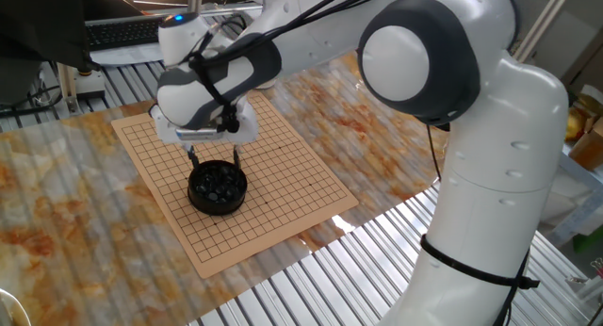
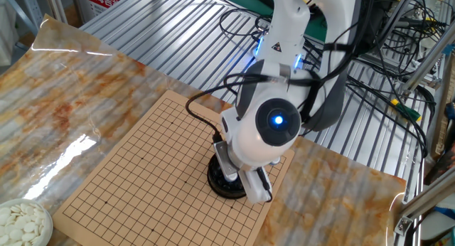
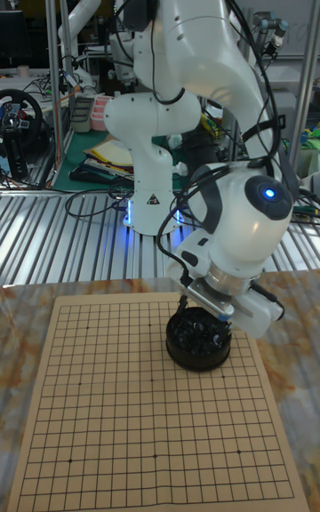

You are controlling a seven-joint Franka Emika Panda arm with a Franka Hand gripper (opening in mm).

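A round black bowl (image 1: 218, 189) filled with black stones rests on the tan gridded go board (image 1: 283, 161). Above the bowl's far side, in exterior view 1, hangs my gripper (image 1: 216, 157), open, its two dark fingers spread wide with nothing seen between them. The fingertips are close to the bowl's rim; whether they touch it I cannot tell. From exterior view 2 the hand covers part of the bowl (image 2: 222, 185) and hides the fingers. In exterior view 3 the bowl (image 3: 197, 349) sits under the hand, toward the board's far right part.
A white bowl of white stones (image 2: 23, 223) stands left of the board in exterior view 2. The marbled tabletop (image 2: 341, 196) has free room around the board. Ribbed metal slats (image 1: 311, 293) border it on the robot's side. The board's other squares are bare.
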